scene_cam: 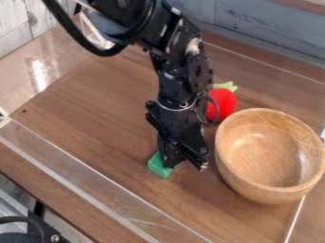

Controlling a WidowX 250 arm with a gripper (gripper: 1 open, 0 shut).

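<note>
My black gripper (pixel 178 157) reaches down over a green object (pixel 162 169) on the wooden table, which shows at its lower left and is largely hidden behind it. Whether the fingers are shut, or hold anything, is hard to see. A wooden bowl (pixel 269 158) stands to the right of the gripper. Behind the gripper and bowl lies a red strawberry-like object (pixel 223 101) with a green top.
The wooden table (pixel 76 119) is clear on the left. A pale wall (pixel 267 33) runs along the back. Clear strips edge the table at the front left and right.
</note>
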